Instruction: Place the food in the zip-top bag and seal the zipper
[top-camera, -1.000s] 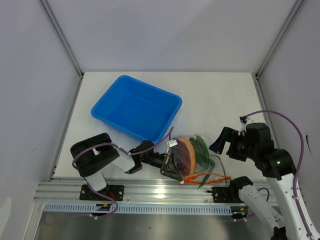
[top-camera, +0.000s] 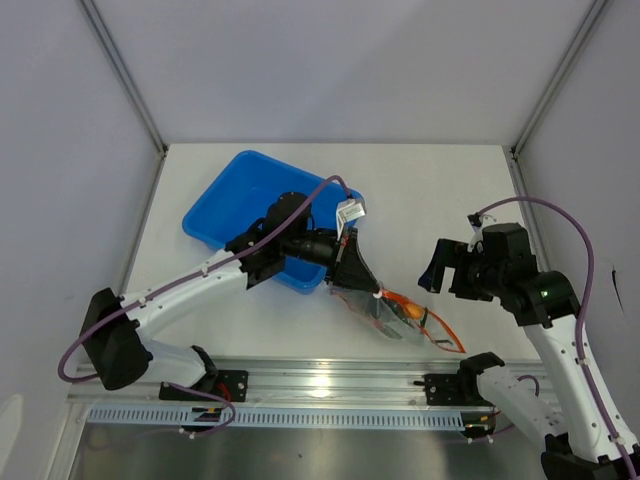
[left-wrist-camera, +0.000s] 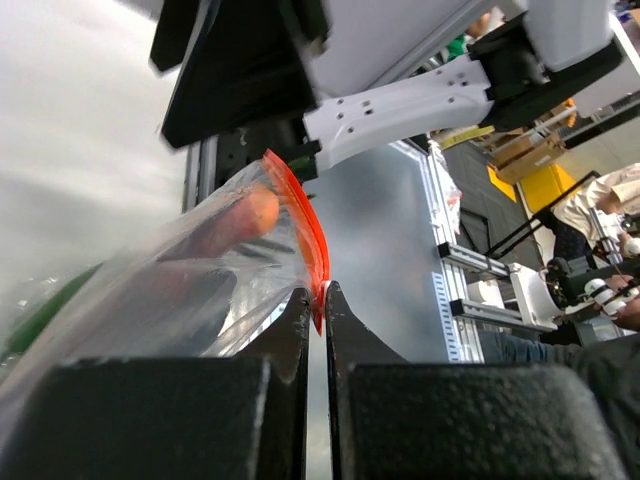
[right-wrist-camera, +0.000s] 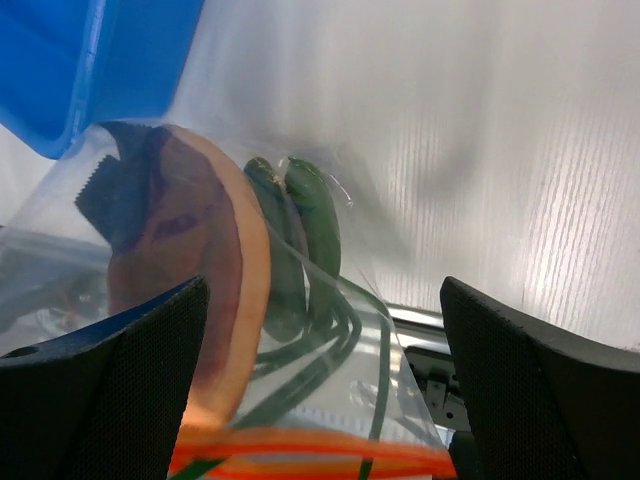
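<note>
The clear zip bag (top-camera: 390, 315) lies on the white table, its orange zipper (left-wrist-camera: 305, 220) raised at one end in my left gripper, which is shut on that edge. Inside, the right wrist view shows a reddish food piece with a pale rim (right-wrist-camera: 190, 270) and green vegetables (right-wrist-camera: 315, 215). My right gripper hangs open above the bag's right end, with nothing held between its fingers.
A blue bin (top-camera: 215, 200) stands at the back left, partly behind my left arm. The back right of the table (top-camera: 430, 185) is clear. The metal front edge runs just below the bag.
My left gripper has moved up and toward the back with the zipper edge, lifting that end of the bag. The right gripper has shifted slightly toward the back.
</note>
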